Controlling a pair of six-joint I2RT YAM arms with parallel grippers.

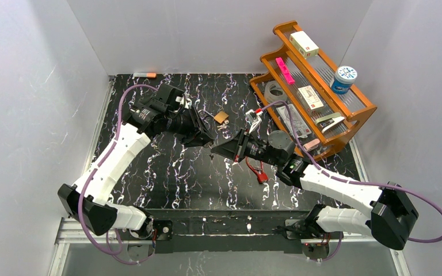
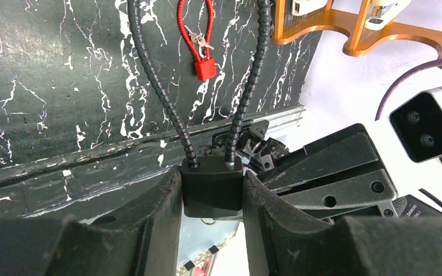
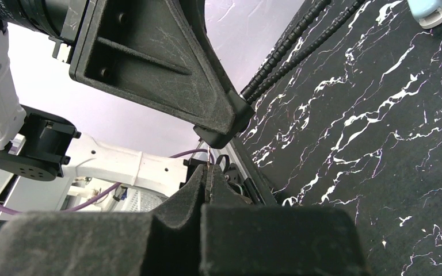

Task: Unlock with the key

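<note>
A black padlock (image 2: 212, 187) with a long cable shackle (image 2: 161, 86) is pinched between the fingers of my left gripper (image 1: 209, 144). My right gripper (image 1: 213, 150) is shut, its tips close to the lock's underside. In the right wrist view, a thin key sliver (image 3: 209, 154) shows between those fingertips and the padlock (image 3: 243, 118). Below the lock in the left wrist view, a small ring (image 2: 208, 222) peeks out, and in the top view a small dark piece (image 1: 211, 156) dangles at the right tips. Whether the key is inside the keyhole cannot be made out.
On the dark marbled table lie a brass padlock (image 1: 221, 117) with keys and a red padlock (image 2: 205, 69) with its cable and keys. A wooden shelf (image 1: 322, 86) stands at the back right. An orange-and-white marker (image 1: 145, 75) lies at the back left.
</note>
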